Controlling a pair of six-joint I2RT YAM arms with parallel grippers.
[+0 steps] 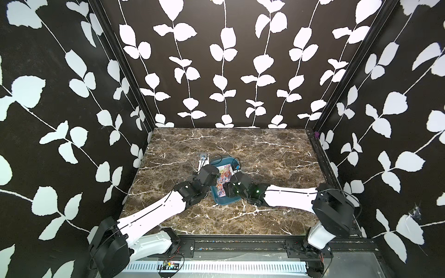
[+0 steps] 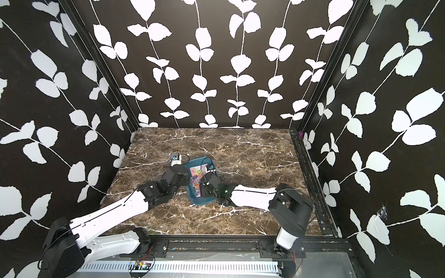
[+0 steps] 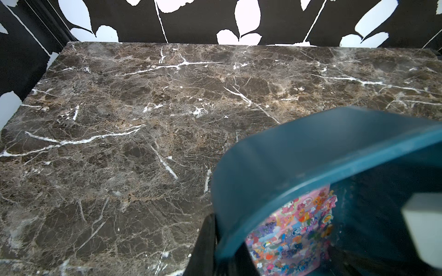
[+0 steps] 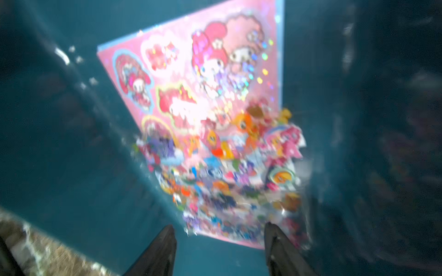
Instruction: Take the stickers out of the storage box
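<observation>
A teal storage box (image 1: 217,200) (image 2: 200,200) sits mid-table, holding pink sticker sheets with cartoon figures (image 4: 193,110) (image 3: 287,230). My left gripper is at the box's left side, shut with the box rim between its fingers. My right gripper is over the inside of the box, open above the near end of the stickers, with nothing visible between its fingers.
The back and sides of the marble table (image 1: 273,146) are clear. Patterned walls surround it.
</observation>
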